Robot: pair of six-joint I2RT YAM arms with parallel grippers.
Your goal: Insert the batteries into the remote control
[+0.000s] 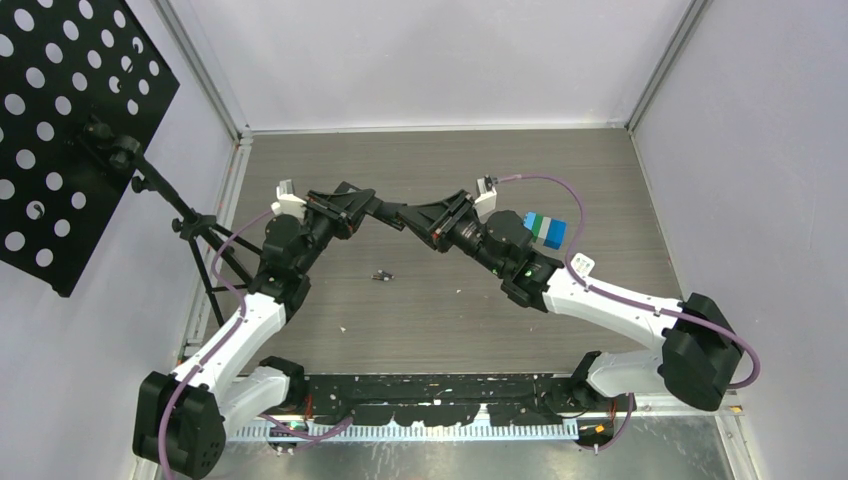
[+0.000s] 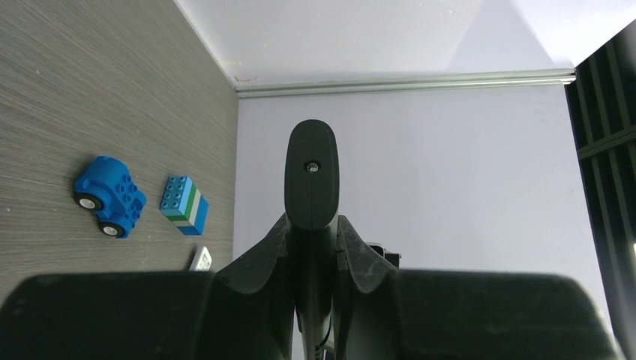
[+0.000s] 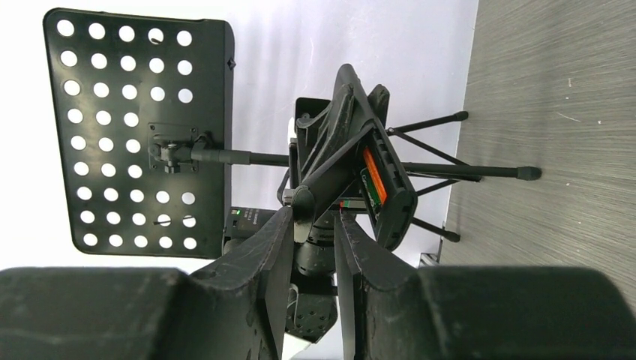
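The black remote control [image 3: 396, 191] is held up off the table, my left gripper [image 1: 368, 203] shut on it. In the left wrist view the remote [image 2: 313, 176] stands end-on between the fingers. Its compartment side shows in the right wrist view, with an orange battery [image 3: 375, 175] and a green battery [image 3: 370, 190] lying side by side in it; whether they are fully seated I cannot tell. My right gripper is partly open close to the remote's end, a narrow gap between its fingertips and no battery visible there.
On the table stand a blue toy car [image 2: 112, 196] and a blue, green and white block stack [image 2: 184, 204]. A white object [image 1: 582, 263] lies at the right and a small dark item [image 1: 382, 275] below the grippers. A tripod [image 1: 190, 225] with a perforated board is at left.
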